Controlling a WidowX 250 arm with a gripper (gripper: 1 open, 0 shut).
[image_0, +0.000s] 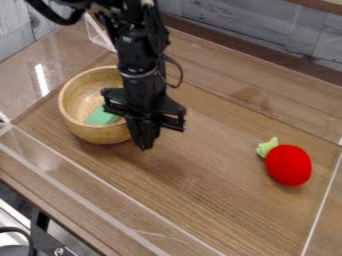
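My black gripper (142, 137) is low over the table in the middle-left, in front of a wooden bowl (88, 100) and partly hiding it. It is shut, with nothing visible between its fingers. A green object (102, 114) lies inside the bowl.
A red tomato-like object (289, 164) with a pale green top lies on the right of the wooden table (214, 200). The middle and front of the table are clear. A raised wooden edge runs along the back right.
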